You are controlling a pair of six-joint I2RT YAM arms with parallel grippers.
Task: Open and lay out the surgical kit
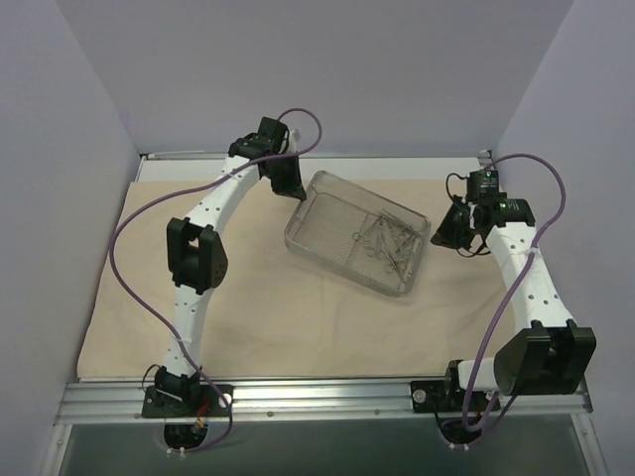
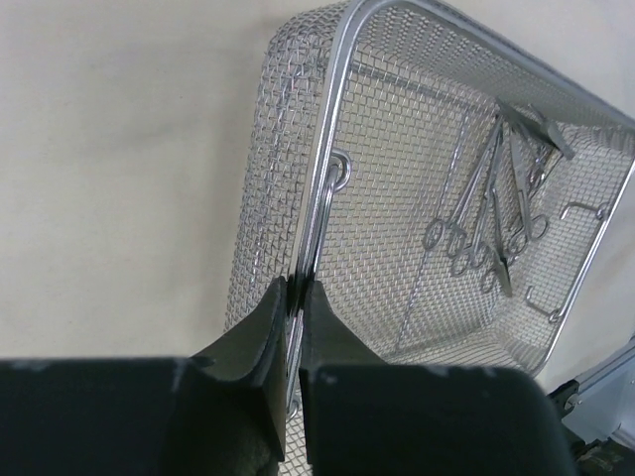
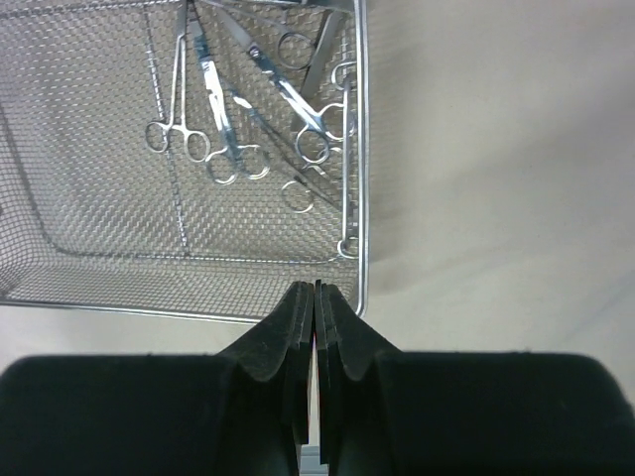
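Observation:
A wire mesh tray (image 1: 325, 220) lies slanted across the back of the table, its right end nearer the front. My left gripper (image 1: 299, 194) is shut on its left end; in the left wrist view the fingers (image 2: 260, 332) clasp the rim and wire handle. Several scissor-like metal instruments (image 1: 390, 243) lie heaped inside, towards the right end. Just outside that end, my right gripper (image 1: 437, 241) is shut. In the right wrist view its fingertips (image 3: 302, 307) overlap the tray's corner, apart from the right handle (image 3: 346, 169), and nothing shows between them.
A beige cloth (image 1: 248, 327) covers the table, clear in front of the tray and to its left. Grey walls (image 1: 298, 79) stand behind and at both sides. A metal rail (image 1: 327, 390) runs along the front edge.

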